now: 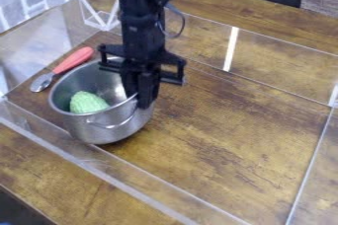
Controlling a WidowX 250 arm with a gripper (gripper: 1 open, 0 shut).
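Observation:
A steel pot stands at the left of the wooden table, holding a pale green vegetable, perhaps a cabbage or bitter melon. The black arm reaches down from the top to the pot's right side, where my gripper is at the rim. Its fingertips are dark and partly merge with the pot's shadow, so whether anything is between them is hard to see.
A spoon with a red handle lies left of the pot. The wooden table is clear to the right. A pale railing runs along the top left.

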